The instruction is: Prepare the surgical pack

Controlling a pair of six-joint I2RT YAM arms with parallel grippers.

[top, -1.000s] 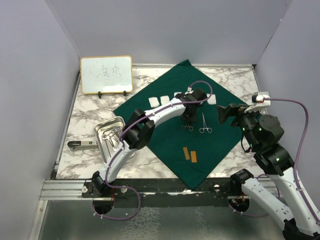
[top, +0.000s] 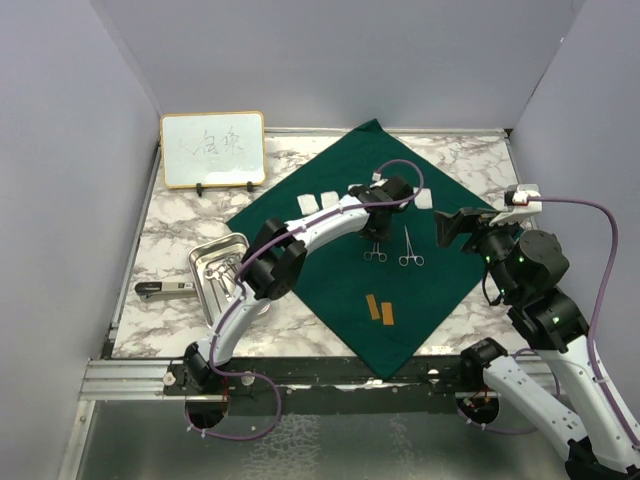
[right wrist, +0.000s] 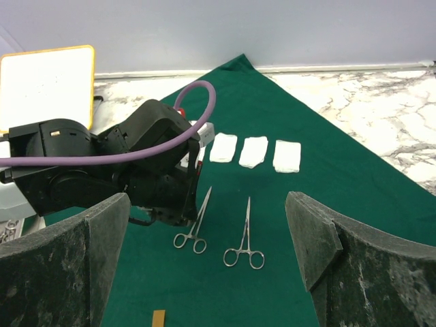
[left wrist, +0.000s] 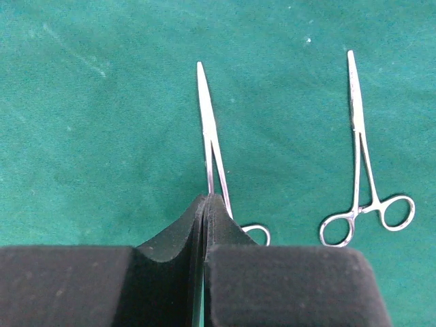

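My left gripper is shut, nothing showing between its fingers, low over one surgical clamp (left wrist: 208, 109) on the green drape (left wrist: 102, 136); its tips cover part of that clamp's lower half. A second clamp (left wrist: 357, 116) lies to the right. My right gripper (top: 455, 222) stands open and empty over the drape's right side. Gauze squares (right wrist: 287, 156) lie in a row behind the clamps, and two tan strips (top: 387, 313) lie toward the front.
A metal tray (top: 205, 300) with instruments sits at the left beside a dark-handled knife (top: 165, 288). A whiteboard (top: 214, 150) stands at the back left. Bare marble surrounds the drape.
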